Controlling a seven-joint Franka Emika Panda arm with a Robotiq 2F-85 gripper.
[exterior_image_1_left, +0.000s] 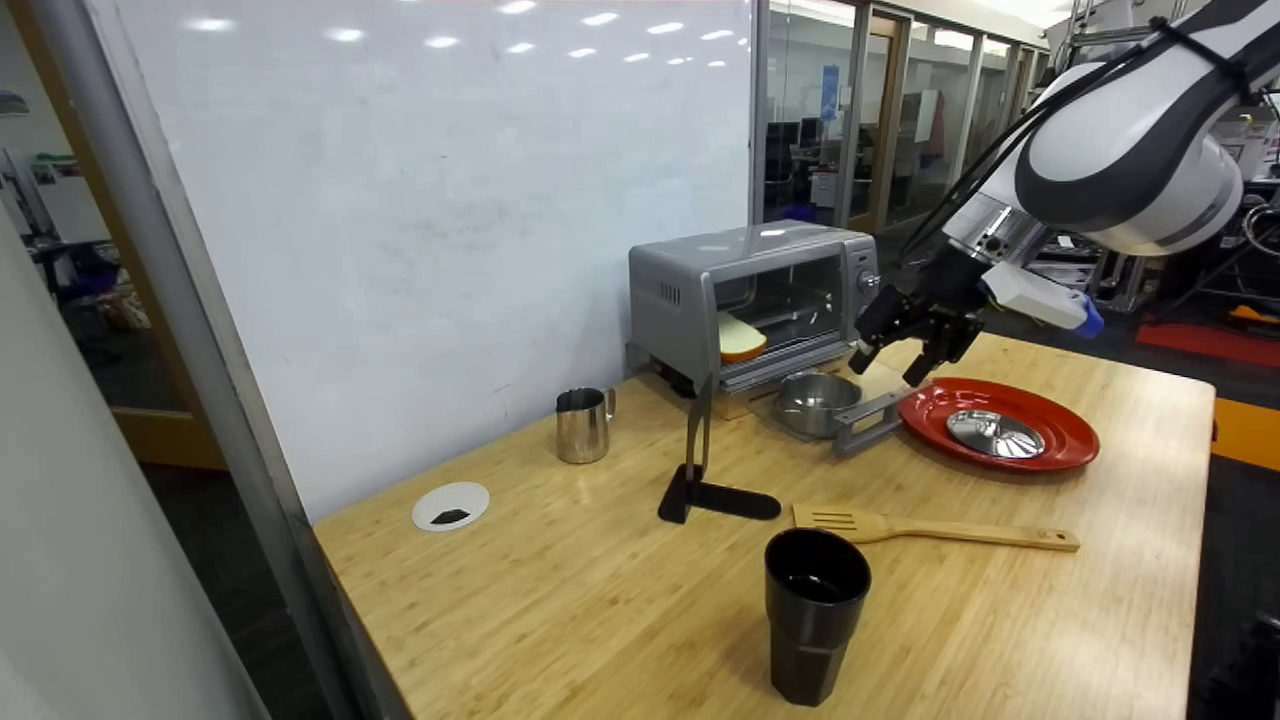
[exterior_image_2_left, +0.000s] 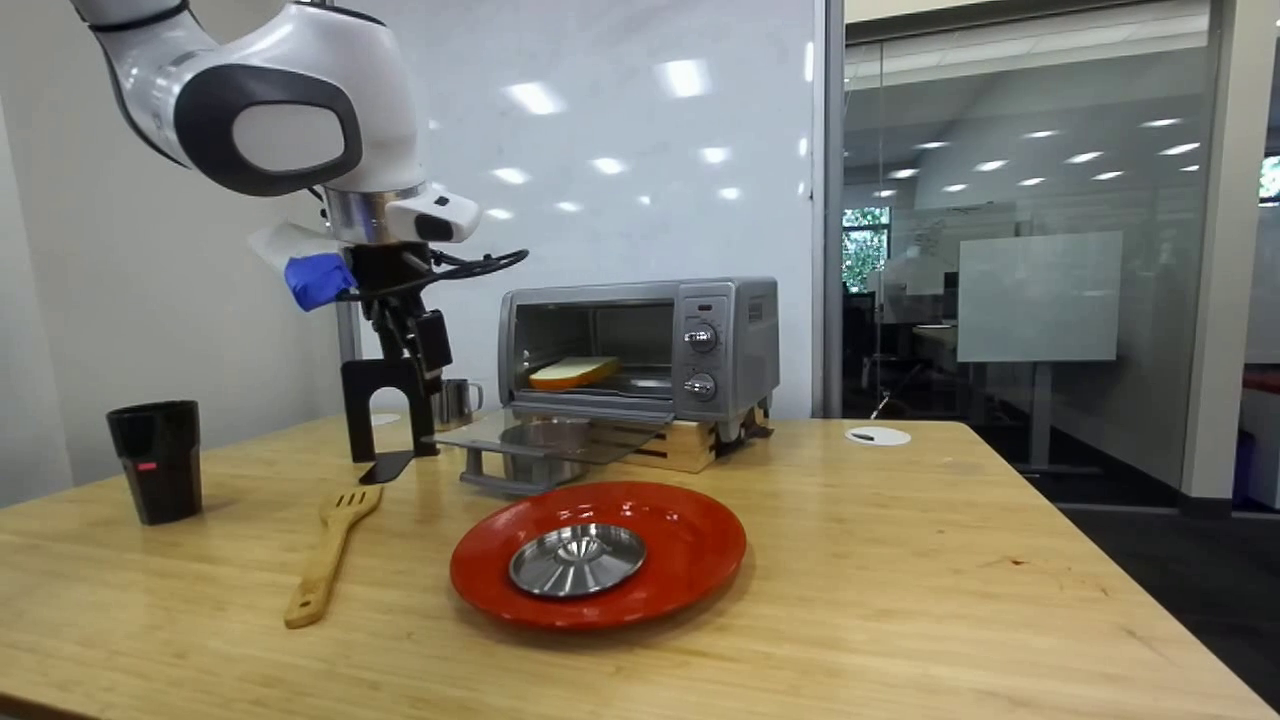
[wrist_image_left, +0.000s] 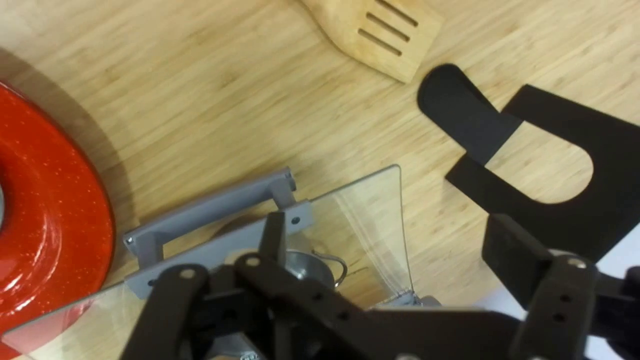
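The grey toaster oven stands against the whiteboard with its glass door swung down. A grey handle runs along the door's outer edge. On the rack inside lies a slice of bread with an orange crust. My gripper hangs above the lowered door, open, its two fingers apart and nothing visible between them. In the wrist view the gripper spans the door's corner. A small metal pot sits beneath the door, seen partly through the glass.
A red plate holding a metal lid is close to the door. Nearby are a wooden spatula, a black stand, a black cup and a metal pitcher. The table's left part is mostly clear in exterior view 1.
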